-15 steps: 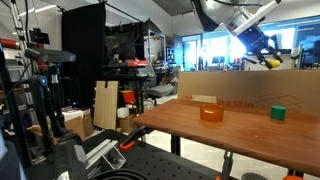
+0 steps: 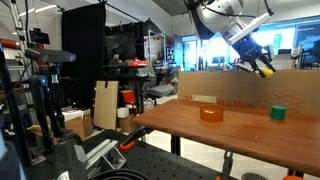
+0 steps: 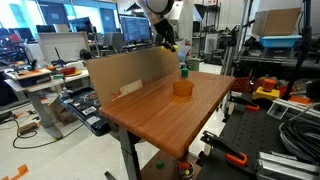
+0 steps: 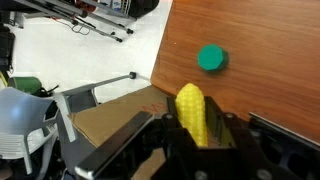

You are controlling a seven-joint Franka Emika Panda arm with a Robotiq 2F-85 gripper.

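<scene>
A yellow object sits between the fingers of my gripper, which is shut on it; its exact kind is hard to tell. High above the table's far part, the gripper points downward with the yellow piece at its tip. Below it on the wooden table stands a green cup, apart from the held object. From the wrist, the green cup appears just beyond the yellow object. An orange bowl rests nearer the table's middle; it is out of the wrist view.
A cardboard panel runs along the table's back edge. Wide stretches of the tabletop are bare. Desks and equipment stand behind the panel, and a black cart with cables is beside the table.
The arm has lowered slightly and shifted a little to the left in exterior view 1, carrying the yellow object with it. The green cup and orange bowl have stayed put.
</scene>
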